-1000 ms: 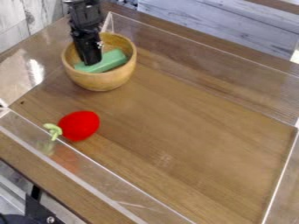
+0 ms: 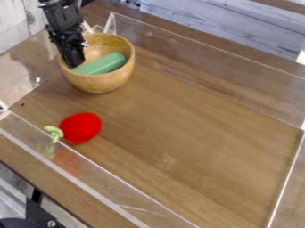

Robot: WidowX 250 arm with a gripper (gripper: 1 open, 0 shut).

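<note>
A round wooden bowl (image 2: 105,82) sits at the upper left of the table, holding a green oblong object (image 2: 106,63). My black gripper (image 2: 74,62) reaches into the bowl's left side from above, shut, its tips partly hidden; nothing clearly shows between its fingers. A red vegetable or fruit (image 2: 81,128) with a pale green stem lies toward the front left of the table.
The wooden table (image 2: 202,125) is bare across the middle and right. Clear plastic edging runs along its sides, close beside the bowl at the left.
My gripper has moved left within the bowl. The bowl has shifted slightly to the left, and the green object sits a little differently inside it.
</note>
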